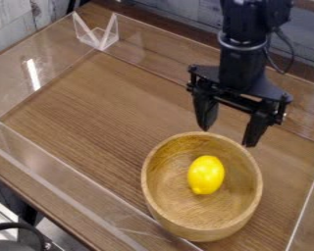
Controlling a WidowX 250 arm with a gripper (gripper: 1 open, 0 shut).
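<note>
The black gripper [232, 127] hangs over the table at centre right, just above and behind a tan round bowl [167, 196]. Its two dark fingers stand wide apart, with nothing seen between them. A yellow egg-shaped object [206, 175] lies inside the bowl, near its middle.
The wooden table [81, 118] is clear on the left. A small clear plastic object [97, 31] stands at the back left. Clear edging runs along the table's sides, and a grey ribbed wall is behind.
</note>
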